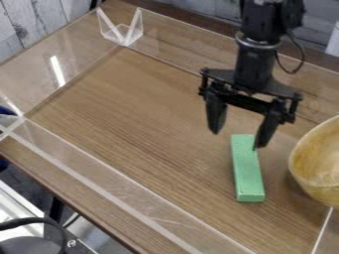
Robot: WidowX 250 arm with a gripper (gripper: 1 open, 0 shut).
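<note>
My gripper (243, 124), dark and blurred, hangs open over the right half of the wooden surface, its two fingers spread apart. Just below it lies a flat green bar (248, 174), long side pointing toward the front, with nothing visible held between the fingers.
A yellow bowl (315, 169) sits at the right edge, beside the green bar. A white wire-like holder (121, 25) stands at the back left. A dark curved object (34, 238) is at the front left corner. The middle and left of the surface are otherwise clear.
</note>
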